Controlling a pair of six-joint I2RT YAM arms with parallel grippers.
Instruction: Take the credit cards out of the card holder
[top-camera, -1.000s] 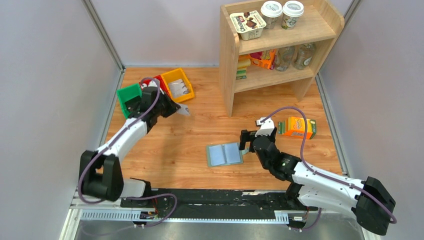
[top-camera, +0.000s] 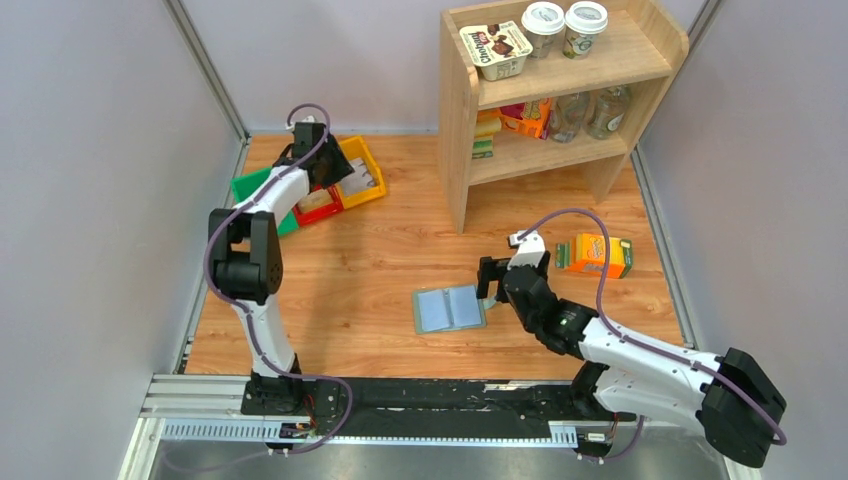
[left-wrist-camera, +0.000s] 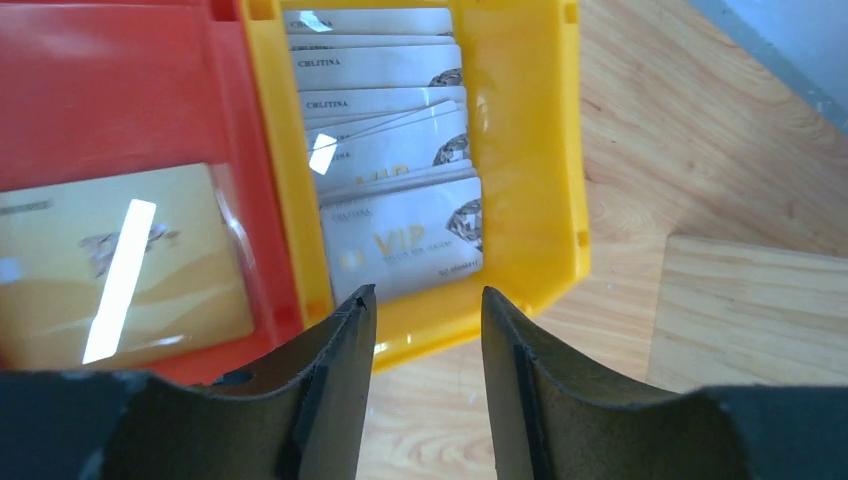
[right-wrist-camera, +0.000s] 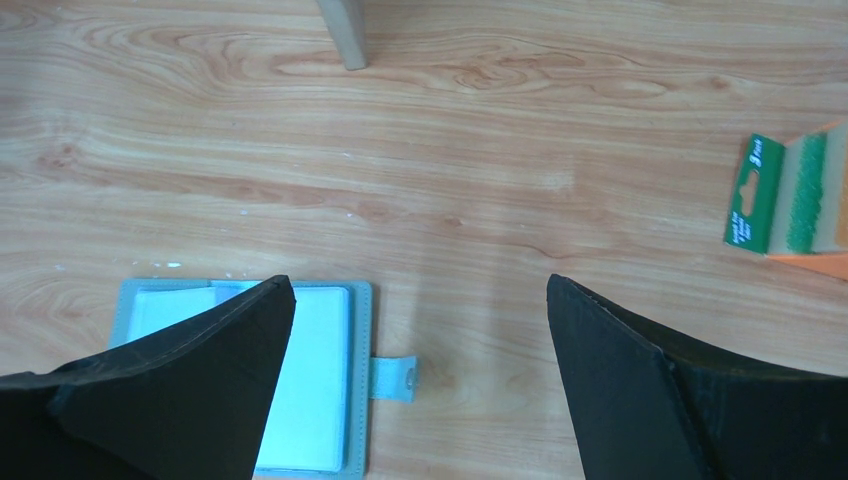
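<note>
My left gripper is partly open above the yellow bin (left-wrist-camera: 540, 120), and no card shows between its fingers. Several silver VIP cards (left-wrist-camera: 405, 238) lie overlapped inside that bin. A gold card (left-wrist-camera: 120, 260) rests in the red bin (left-wrist-camera: 110, 110) beside it. The light-blue card holder (top-camera: 449, 309) lies spread open on the table, its strap (right-wrist-camera: 393, 379) sticking out to the right; no card shows in its pages. My right gripper stands wide open and empty just right of the holder, whose lower left part one finger covers.
A green bin (top-camera: 252, 184) adjoins the red one. At the back right stands a wooden shelf (top-camera: 455, 150) with cups and jars. An orange sponge pack (top-camera: 603, 256) sits right of my right gripper. The table's middle is free.
My left gripper has swung up and back over the yellow bin. A card stuck out of it a second ago; now its fingers are empty. The right arm has shifted only slightly.
</note>
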